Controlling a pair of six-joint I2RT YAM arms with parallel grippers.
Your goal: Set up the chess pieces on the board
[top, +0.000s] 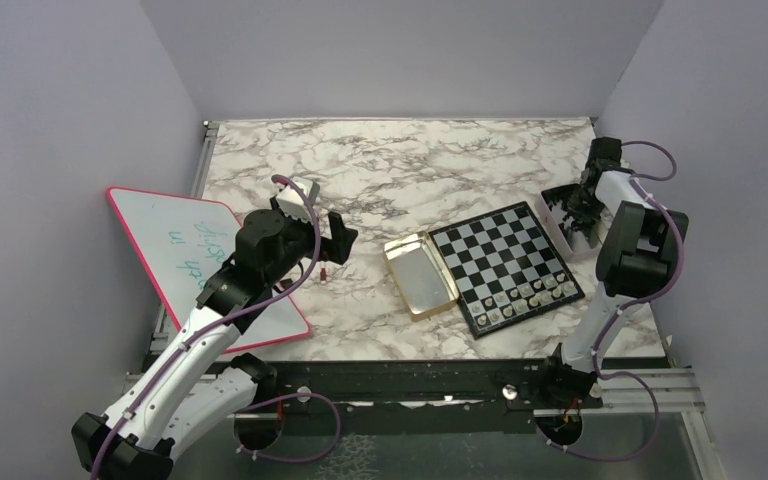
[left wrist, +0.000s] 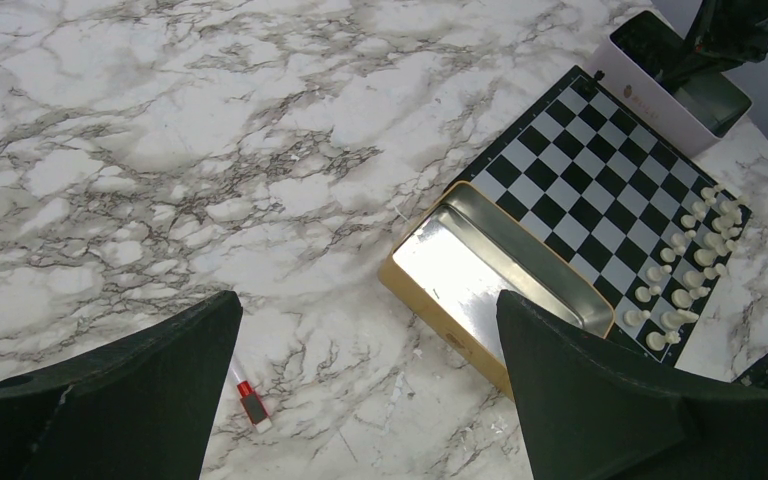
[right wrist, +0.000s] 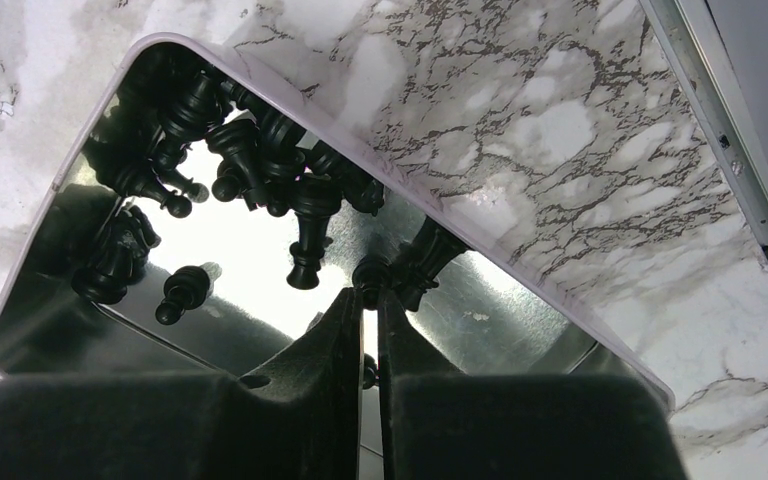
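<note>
The chessboard (top: 500, 250) lies right of the table's middle, with white pieces (left wrist: 695, 260) standing in rows along one side. At its far corner stands a dark piece (left wrist: 589, 86). Inside the pink-walled box (right wrist: 260, 80), black pieces (right wrist: 310, 225) lie jumbled. My right gripper reaches into this box, its fingers close together with a narrow gap. A black piece (right wrist: 371, 273) sits right at the fingertips; whether it is gripped cannot be made out. Over the left part of the table, my left gripper is open and empty.
An empty gold-rimmed tin (top: 420, 277) sits against the board's left side. A whiteboard (top: 195, 250) lies under the left arm, and a small red-and-white marker (left wrist: 250, 400) is on the marble. The table's back left is clear.
</note>
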